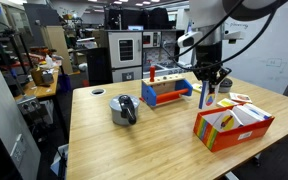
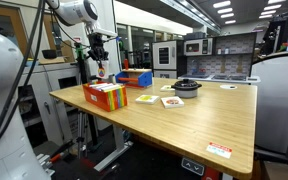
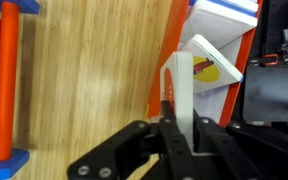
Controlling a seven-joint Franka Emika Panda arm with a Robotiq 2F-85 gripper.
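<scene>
My gripper (image 1: 209, 82) is shut on a thin white item (image 1: 205, 97), which hangs upright below the fingers. Its coloured print faces toward exterior view 1. In the wrist view the white item (image 3: 181, 88) extends from between the fingers, its narrow edge toward the camera. It hangs over the left side of the red box (image 1: 231, 139), just above the rim as far as I can tell. Inside the open box (image 2: 105, 99) are several white and yellow packages, one a white package with a yellow-and-red print (image 3: 209, 65).
A blue-and-red rack (image 1: 165, 92) stands behind the box. A lidded silver pot (image 1: 123, 110) is to the left, and a dark pot (image 2: 186, 87) and flat cards (image 2: 172, 102) lie elsewhere on the table. The front-left tabletop is clear.
</scene>
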